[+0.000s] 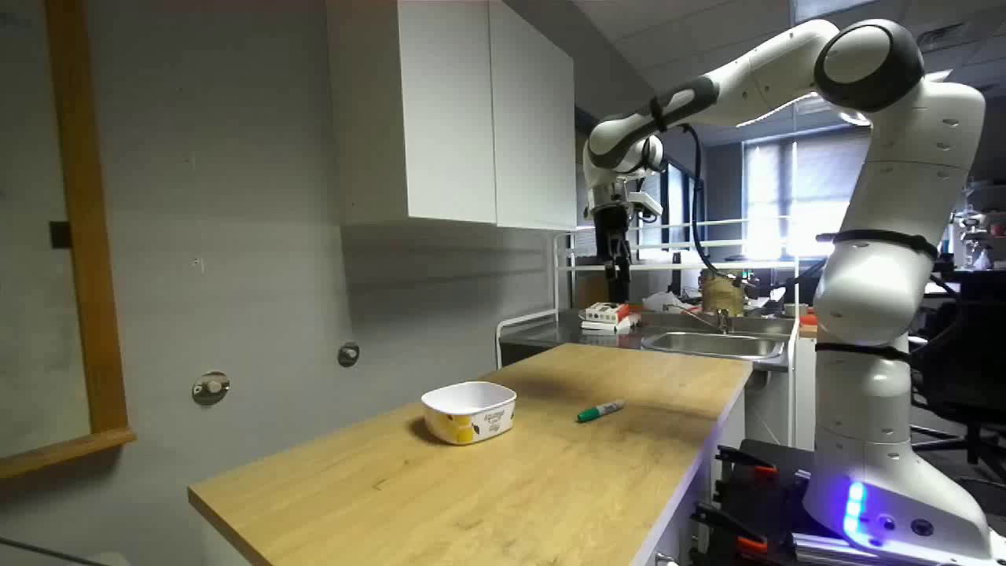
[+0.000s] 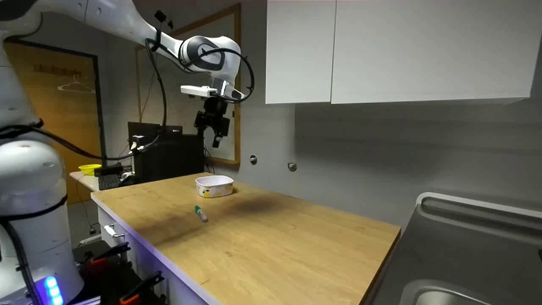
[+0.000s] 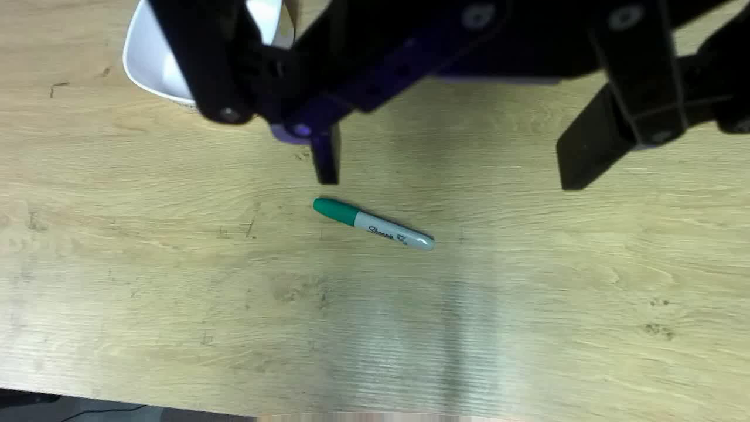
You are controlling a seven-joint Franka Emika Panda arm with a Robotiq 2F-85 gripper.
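Note:
A marker (image 3: 374, 224) with a green cap and grey barrel lies flat on the wooden tabletop. Beside it, closer to the wall, stands a white bowl (image 1: 468, 413) with a yellow printed pattern; the wrist view shows only part of this bowl (image 3: 158, 63), behind a finger. High above the table hangs my gripper, open, its two fingers wide apart and nothing between them. Both exterior views show the gripper (image 2: 217, 137) well clear of the marker (image 2: 201, 213) and the bowl (image 2: 214, 186).
The wooden tabletop (image 2: 284, 228) is otherwise bare. White cupboards (image 1: 453, 113) hang on the wall above its back side. A metal sink (image 1: 712, 344) adjoins one end, with small boxes (image 1: 605, 315) near it.

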